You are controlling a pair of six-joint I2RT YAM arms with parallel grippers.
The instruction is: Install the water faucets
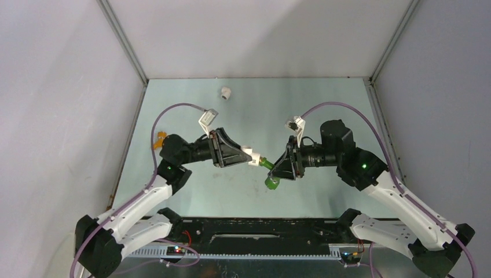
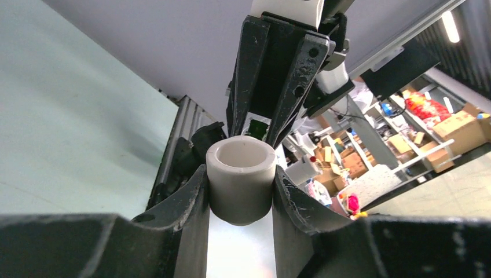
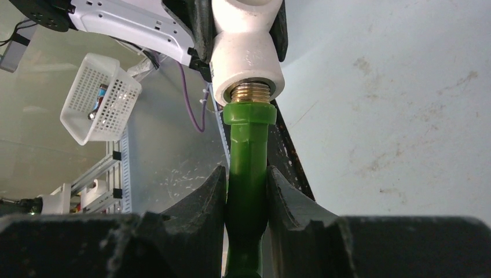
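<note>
Both grippers meet over the middle of the board. My left gripper (image 1: 245, 155) is closed round a white pipe fitting (image 2: 240, 185), its open mouth facing up in the left wrist view. My right gripper (image 1: 272, 169) is shut on a green faucet (image 3: 248, 150), whose brass threaded end (image 3: 251, 91) meets the lower opening of the white fitting (image 3: 246, 61); how deep the thread sits inside I cannot tell exactly, as several turns show. In the top view the green faucet's lower body (image 1: 271, 182) sticks out below the right gripper.
A second white fitting (image 1: 226, 92) lies at the back of the board (image 1: 312, 98). An orange part (image 1: 160, 141) lies at the left, partly behind the left arm. Side walls bound the board; the back and right of it are mostly clear.
</note>
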